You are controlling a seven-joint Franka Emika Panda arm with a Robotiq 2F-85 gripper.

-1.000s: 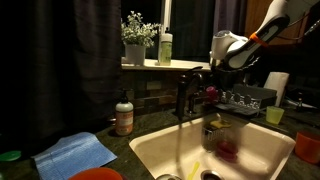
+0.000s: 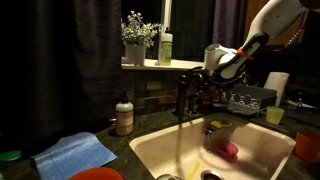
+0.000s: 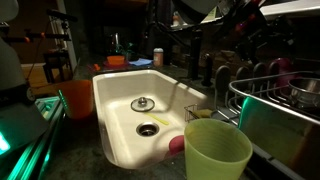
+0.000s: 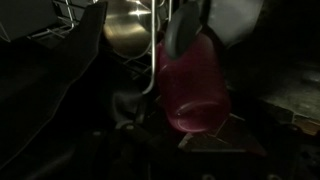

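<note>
The things nearest my gripper (image 2: 211,88) are those at the dish rack. In the wrist view a dark red cup-like object (image 4: 196,88) lies close below the gripper, with a rounded black part of the rack overlapping its upper edge. It is too dark to tell whether they touch. A shiny metal bowl (image 4: 130,28) sits beside it among the rack wires. From the other side, the red object (image 3: 284,72) shows by the rack (image 3: 262,85) near a metal pot (image 3: 306,92). The fingers are open; no hold on anything shows.
The white sink (image 2: 160,150) contains a pink item (image 2: 228,151), a metal caddy (image 2: 216,130) and a lid (image 3: 142,104). A yellow-green cup (image 3: 216,150) and an orange container (image 3: 78,98) stand at its rim. A soap bottle (image 2: 124,116) and blue cloth (image 2: 74,154) occupy the left counter.
The arm has come down a little near the rack and faucet, its wrist lower than a second ago. The sink and counter things look about the same.
</note>
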